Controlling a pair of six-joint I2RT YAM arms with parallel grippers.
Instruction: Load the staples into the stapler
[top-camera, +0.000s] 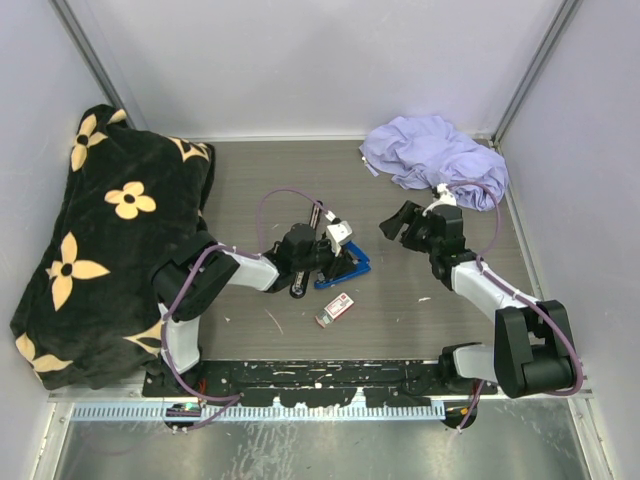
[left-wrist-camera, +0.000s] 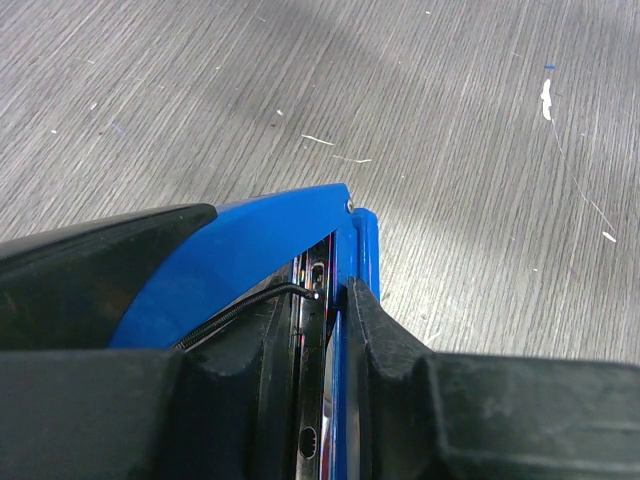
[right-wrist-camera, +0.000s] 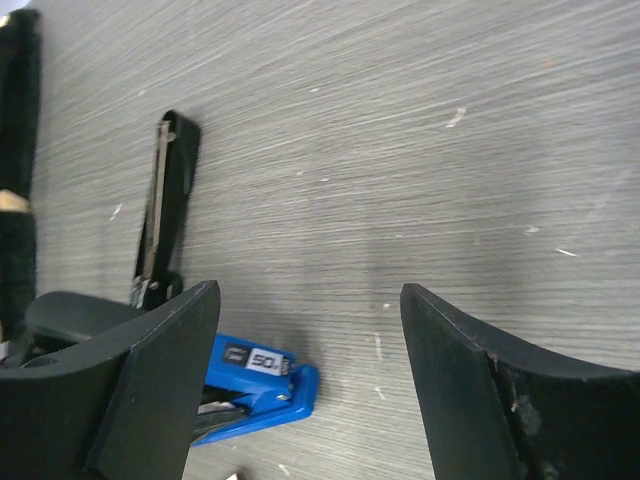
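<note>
The blue stapler (left-wrist-camera: 260, 230) lies on the table under my left gripper (top-camera: 336, 262), which is shut on it; in the left wrist view the metal channel (left-wrist-camera: 312, 400) shows between the fingers. My right gripper (top-camera: 400, 220) stands open above the table to the right of the stapler (right-wrist-camera: 262, 385), nothing between its fingers. A small white-and-red box (top-camera: 336, 308), likely the staples, lies in front of the stapler.
A black elongated tool (right-wrist-camera: 170, 190) lies left of the stapler. A lilac cloth (top-camera: 440, 150) is bunched at the back right, and a black flowered cushion (top-camera: 110, 250) fills the left side.
</note>
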